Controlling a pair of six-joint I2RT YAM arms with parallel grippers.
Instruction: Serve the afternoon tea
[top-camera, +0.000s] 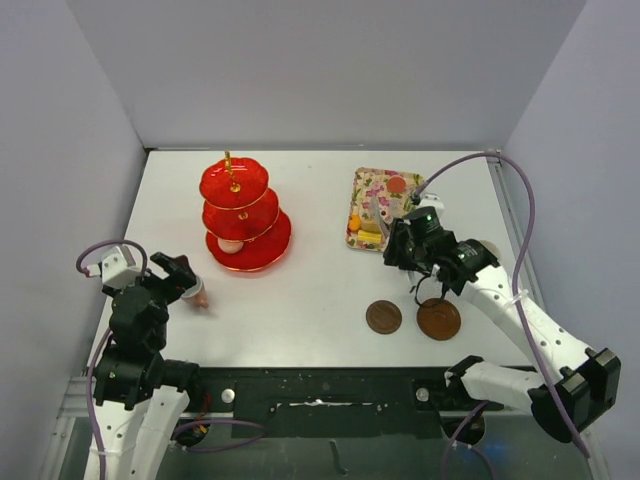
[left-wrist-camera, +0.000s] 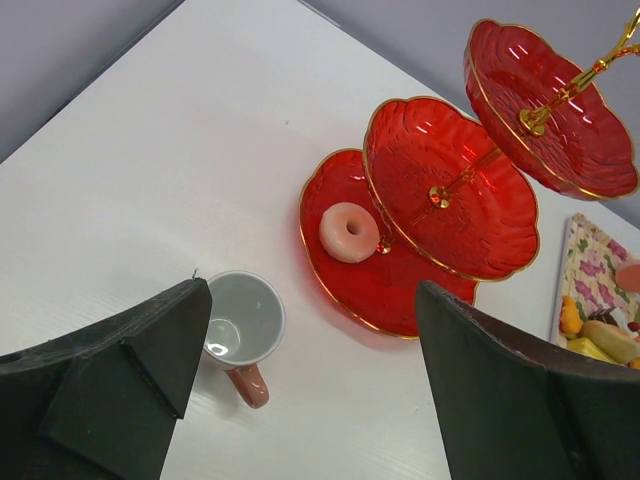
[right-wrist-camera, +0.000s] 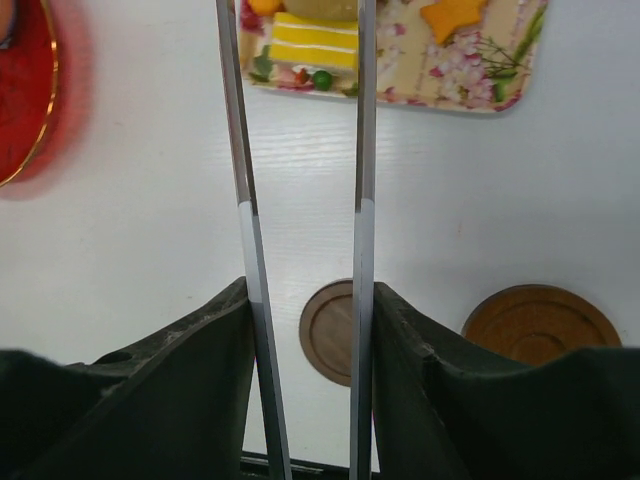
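A three-tier red stand (top-camera: 235, 185) stands at back left, a pink donut (left-wrist-camera: 348, 232) on its bottom plate. My left gripper (top-camera: 168, 272) hangs open over a cup (left-wrist-camera: 240, 318) with a brown handle. My right gripper (top-camera: 388, 226) reaches over the floral tray (top-camera: 372, 183); its long tongs point at a yellow cake slice (right-wrist-camera: 313, 42) and a pastry, tips out of frame in the right wrist view, fingers apart. An orange star piece (right-wrist-camera: 450, 18) also lies on the tray.
Two brown coasters (top-camera: 384, 316) (top-camera: 439, 319) lie at front right. A beige round item at the right is mostly hidden behind the right arm. The table's middle is clear.
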